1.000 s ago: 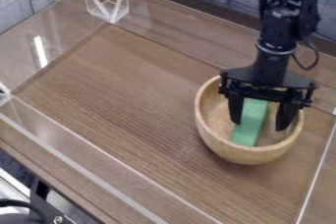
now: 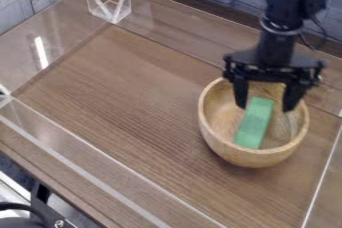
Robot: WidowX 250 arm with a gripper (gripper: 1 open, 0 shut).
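A round tan bowl (image 2: pixel 234 144) sits on the wooden table at the right, with a green oblong object (image 2: pixel 253 125) lying inside it. My black gripper (image 2: pixel 257 88) is above the back part of the bowl, its fingers pointing down and apart, open. Nothing shows held between them.
The wooden table (image 2: pixel 107 102) is clear across its middle and left. A small clear V-shaped plastic piece (image 2: pixel 110 2) stands at the back left. Dark cables lie at the lower left corner, beside the table's edge.
My gripper has risen from down in the bowl near the green object. The green object remains in the bowl.
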